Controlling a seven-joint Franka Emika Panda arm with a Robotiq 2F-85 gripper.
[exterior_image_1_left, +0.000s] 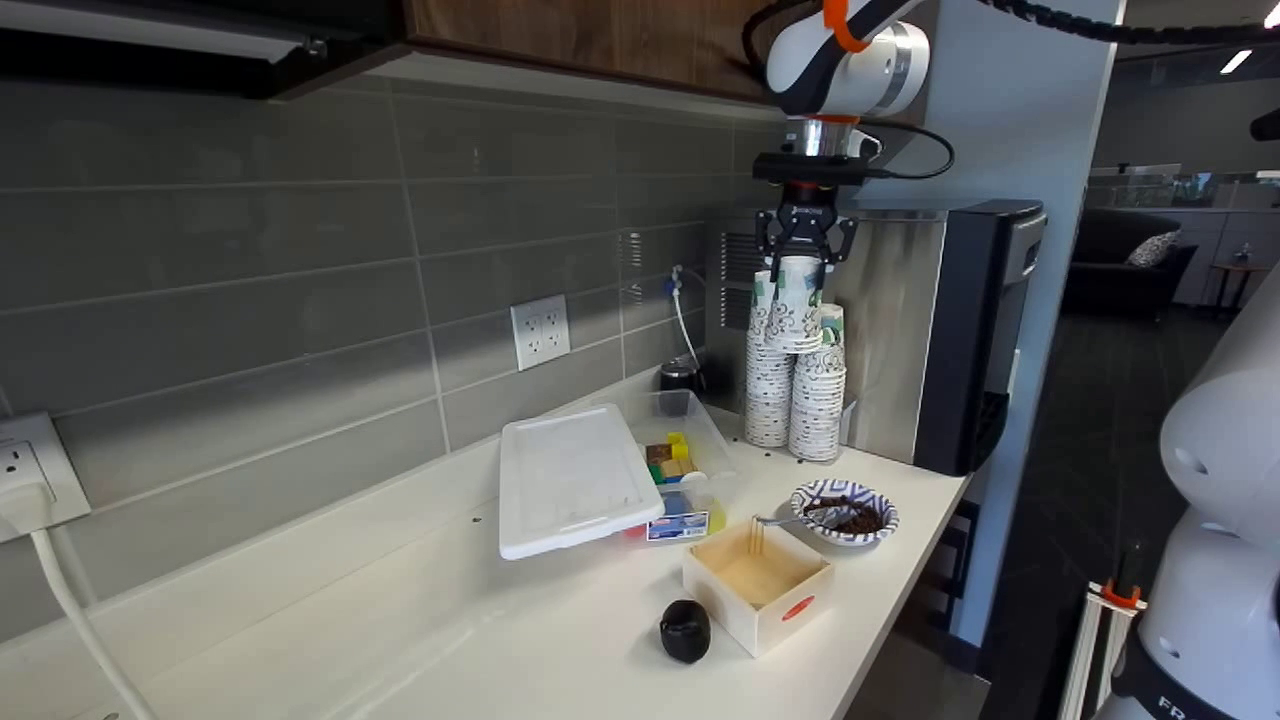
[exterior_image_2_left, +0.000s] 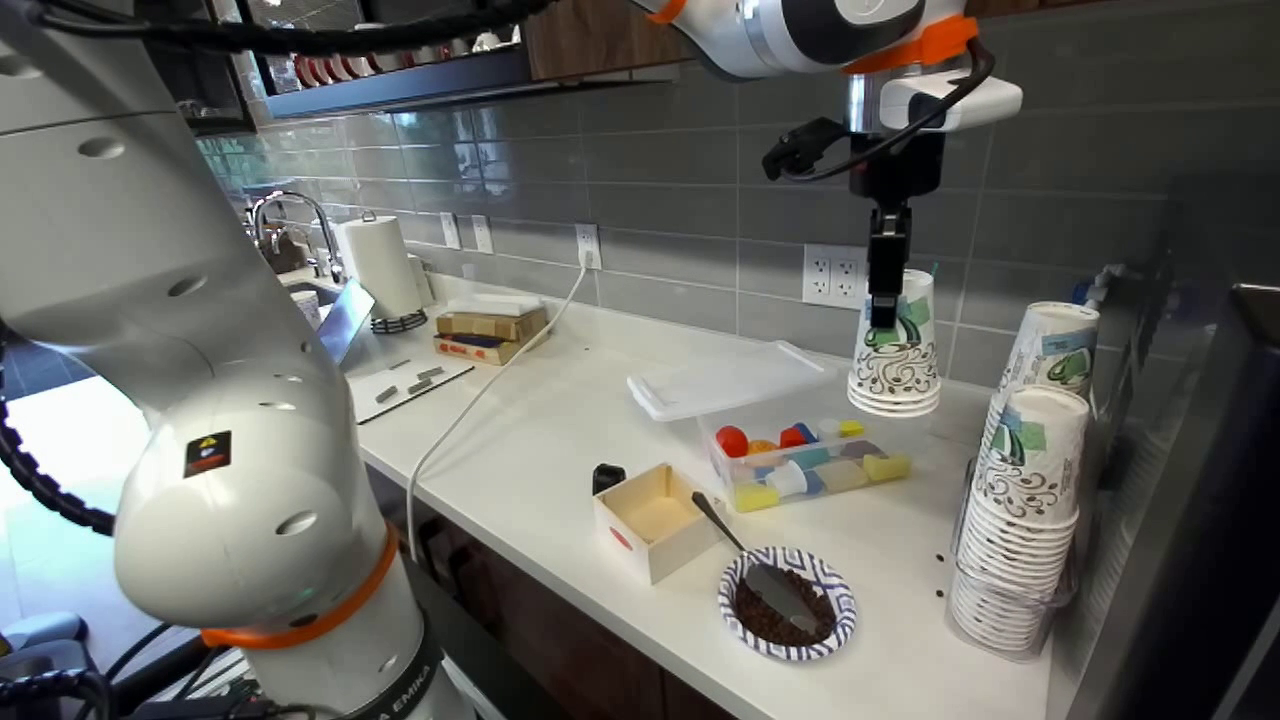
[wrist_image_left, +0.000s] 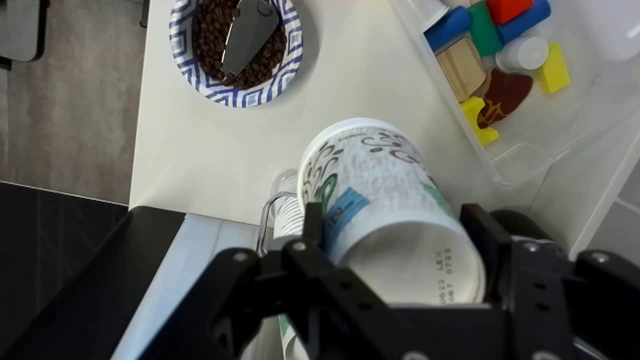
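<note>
My gripper is shut on a short nest of patterned paper cups, held upside down above the counter. Several rims show at the lower end of the held cups. In the wrist view the top cup lies between the two black fingers, its base toward the camera. Two tall cup stacks stand on the counter against the steel machine; seen in exterior view 2, the held cups hang to their left, clear of them.
A patterned bowl of coffee beans with a scoop, a wooden box, a black object and a clear bin of toys occupy the counter. The bin's white lid lies tilted. The steel machine stands close by.
</note>
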